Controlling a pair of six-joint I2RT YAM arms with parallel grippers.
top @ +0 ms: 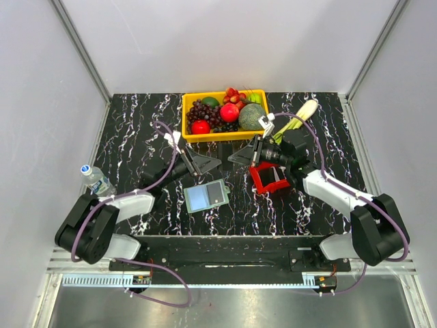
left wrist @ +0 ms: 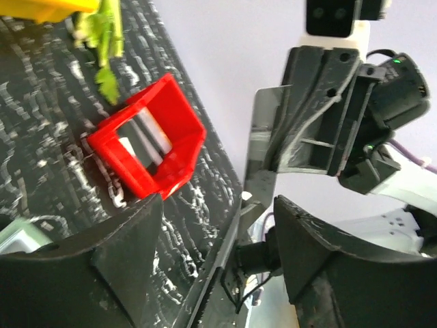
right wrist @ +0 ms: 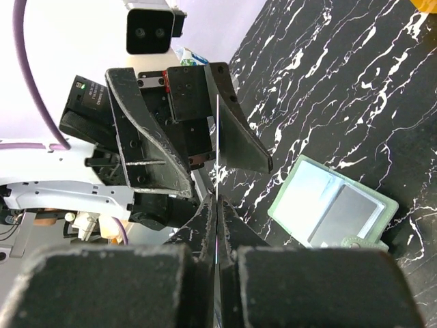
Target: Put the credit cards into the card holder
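Observation:
A thin card (right wrist: 217,137) stands edge-on in the right wrist view, pinched at its near end by my right gripper, which is shut on it. In the top view this card (top: 225,154) shows dark between the two grippers. My left gripper faces it with fingers apart, one on each side of the card. Whether either left finger touches it I cannot tell. The pale green card holder (right wrist: 298,191) lies flat on the table, with a clear window and a grey panel. A red box (top: 255,180) holds further cards (left wrist: 140,143).
A yellow crate of fruit (top: 188,116) stands at the back. Celery (top: 300,117) lies at the right, and a water bottle (top: 100,182) is at the left edge. The black marbled table is bare around the holder.

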